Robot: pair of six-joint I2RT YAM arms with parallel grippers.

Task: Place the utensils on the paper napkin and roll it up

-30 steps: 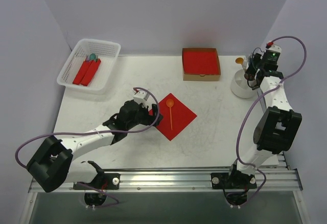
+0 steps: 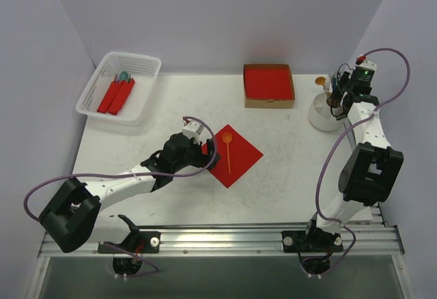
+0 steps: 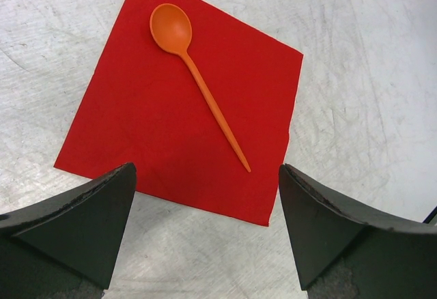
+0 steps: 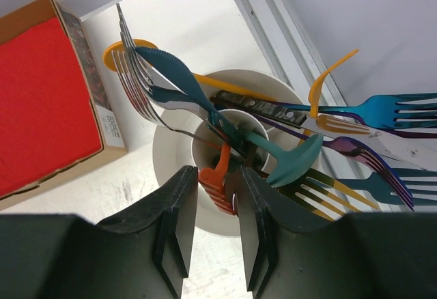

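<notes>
A red paper napkin point(image 2: 244, 154) lies flat and unrolled on the table, turned like a diamond. On it rests an orange spoon point(image 3: 212, 103), its bowl toward the far side. My left gripper stands open at the napkin's left edge, apart from the spoon. Over at the right, a white container point(image 2: 323, 116) holds several utensils upright. My right gripper is over it, partly open, with the tines of an orange fork point(image 4: 217, 188) between its fingertips. Whether both fingers touch that fork cannot be told.
A white basket point(image 2: 147, 96) at the back left has two red rolls point(image 2: 122, 97) inside. A cardboard box point(image 2: 270, 103) with red napkins stands at the back. Crowded forks and knives surround the right gripper. Clear table lies between napkin and container.
The left gripper has shifted slightly to the right, over the napkin's left edge. In the top view the right arm stays nearly still at the container. Spoon and napkin have not moved.
</notes>
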